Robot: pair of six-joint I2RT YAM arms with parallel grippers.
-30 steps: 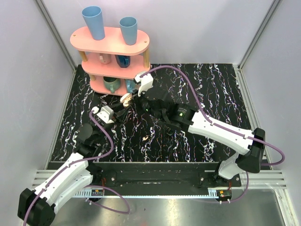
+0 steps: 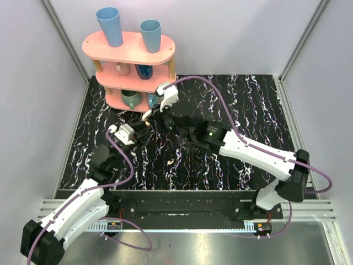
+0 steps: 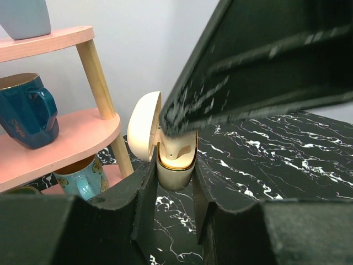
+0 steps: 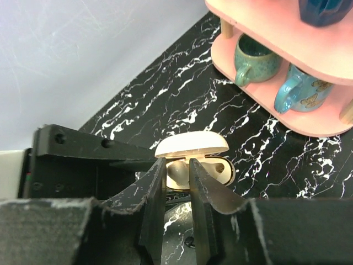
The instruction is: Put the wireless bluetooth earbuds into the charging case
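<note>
The cream charging case (image 3: 142, 124) stands with its lid up, held at its base in my left gripper, which is shut on it. In the right wrist view the lid (image 4: 192, 142) and the case's body sit just beyond my right gripper. A cream earbud (image 4: 177, 170) shows at that gripper's fingertips, over the case's opening; whether it is seated I cannot tell. An empty well shows beside it. The right gripper's large dark body hangs over the case in the left wrist view.
A pink three-tier shelf (image 2: 129, 47) with cups and mugs stands at the back left, close behind the grippers. A small light object (image 2: 170, 162) lies on the black marble surface (image 2: 231, 94), which is otherwise mostly clear to the right.
My right arm and its gripper have shifted very slightly over the case since about a second ago. The left arm looks the same.
</note>
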